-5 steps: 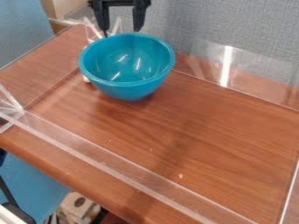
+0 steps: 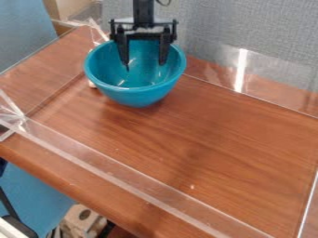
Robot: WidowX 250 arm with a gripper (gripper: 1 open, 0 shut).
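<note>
A turquoise plastic bowl stands on the wooden tabletop near the back left. My black gripper hangs over it from the top of the view, its two fingers apart and reaching down inside the bowl's rim. Nothing shows between the fingers. Whether the fingertips touch the bowl is hard to tell.
The wooden table is clear across the middle and right. Clear plastic edging runs along its sides, with a grey textured wall behind. A small pale object peeks out left of the bowl. Blue floor shows at the lower left.
My gripper has come down from above the bowl into its mouth, after shifting slightly rightward. The bowl looks unmoved.
</note>
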